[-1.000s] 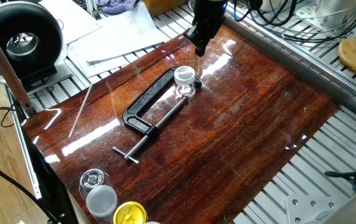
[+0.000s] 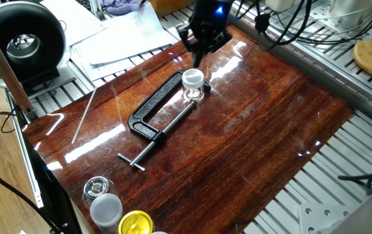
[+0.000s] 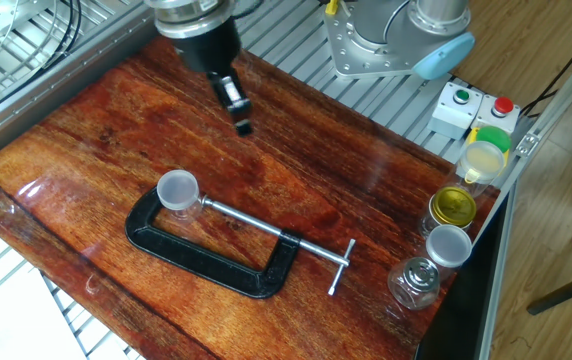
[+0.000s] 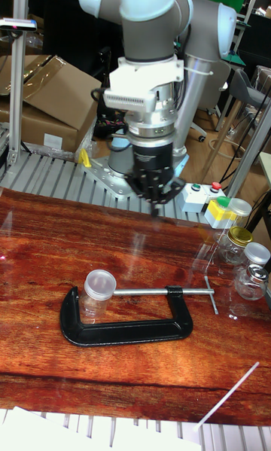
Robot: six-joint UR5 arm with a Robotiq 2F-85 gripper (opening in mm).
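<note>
My gripper (image 4: pixel 155 208) hangs above the table, clear of everything on it. Its knuckles spread wide but the fingertips meet in one narrow tip, so it looks shut, with nothing visible between them. A small clear jar with a whitish lid (image 2: pixel 193 78) stands upright within the mouth of a black C-clamp (image 2: pixel 148 107). The clamp lies flat, and its silver screw (image 3: pixel 256 219) points at the jar from one side, the fixed end of the frame being on the other. Whether screw and jar touch, I cannot tell.
Several jars stand at one table edge, among them a gold-lidded jar (image 3: pixel 454 206), a white-lidded jar (image 3: pixel 448 246) and a clear-topped jar (image 3: pixel 415 281). A thin white stick (image 4: pixel 226 396) lies near another edge. Much of the wooden tabletop (image 2: pixel 264 123) is bare.
In exterior view 1 my gripper has turned about its axis, showing its wide side now, and shifted slightly left, with its tip a bit lower in view. Jar and clamp have stayed put.
</note>
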